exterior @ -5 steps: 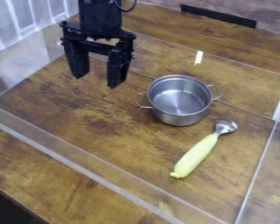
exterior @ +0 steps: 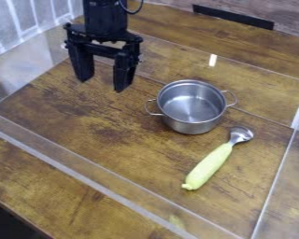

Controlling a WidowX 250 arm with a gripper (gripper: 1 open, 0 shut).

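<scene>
The black gripper [exterior: 102,65] hangs over the upper left of the wooden table, its fingers spread open with nothing seen between them. To its right sits a steel pot [exterior: 190,107] with two loop handles. Below and right of the pot lies a scoop with a pale yellow handle [exterior: 208,168] and a metal spoon-like piece [exterior: 239,134] at its upper end.
Clear panels edge the wooden table [exterior: 90,168] at left, front and right. The lower left and middle of the surface are bare. A small white mark lies behind the pot.
</scene>
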